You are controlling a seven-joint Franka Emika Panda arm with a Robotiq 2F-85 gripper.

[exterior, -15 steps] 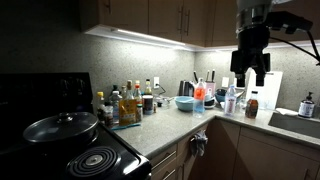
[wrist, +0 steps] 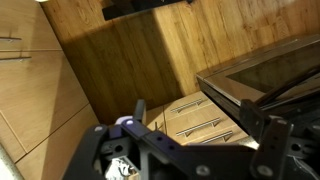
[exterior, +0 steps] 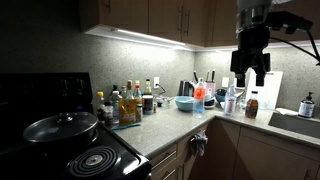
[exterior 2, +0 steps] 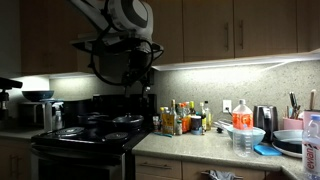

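My gripper (exterior: 250, 78) hangs high in the air in exterior view 1, pointing down, its two fingers spread with nothing between them. In exterior view 2 the arm (exterior 2: 128, 20) reaches in from the top, over the stove side of the kitchen. The wrist view looks down on the wooden floor (wrist: 120, 70), with the open fingers at the lower edge and no object between them. A dark lidded pan (exterior: 61, 129) rests on the stove (exterior: 100, 160). Several bottles (exterior: 127, 107) stand on the counter against the wall, apart from the gripper.
Toward the corner of the counter (exterior: 165, 128) are a blue bowl (exterior: 184, 103) and a clear bottle with an orange-red label (exterior: 199, 97). A brown bottle (exterior: 252, 105) and a soap dispenser (exterior: 306, 105) stand farther right. Upper cabinets (exterior: 150, 18) overhang the counter, whose middle stretch is clear.
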